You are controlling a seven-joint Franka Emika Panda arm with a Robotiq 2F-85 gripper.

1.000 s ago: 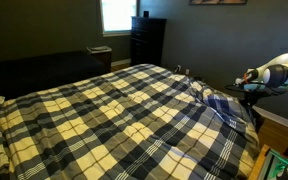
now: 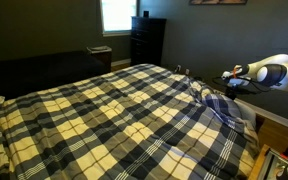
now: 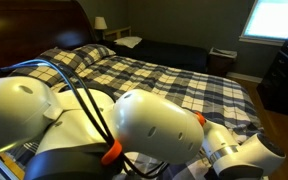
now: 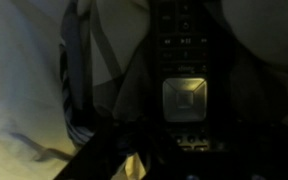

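Observation:
In the wrist view a dark remote control (image 4: 184, 98) with a silver square pad runs upright through the middle, with small buttons above and below the pad. My gripper (image 2: 229, 87) is shut on the remote, though dark shadow hides most of the contact. In exterior view 1 it hangs at the far right, above the rumpled edge of the checked blanket (image 2: 104, 115). The remote is too small to make out from there. In exterior view 2 the arm (image 3: 164, 120) fills the foreground and covers the hand.
The blanket spreads over a wide bed, bunched into folds at its right end. A dark dresser (image 2: 147, 40) and a small table (image 2: 98, 54) stand at the back. The middle of the bed is clear.
My arm has risen at the right, and the hand has moved a little left and up in exterior view 1. The bed looks the same.

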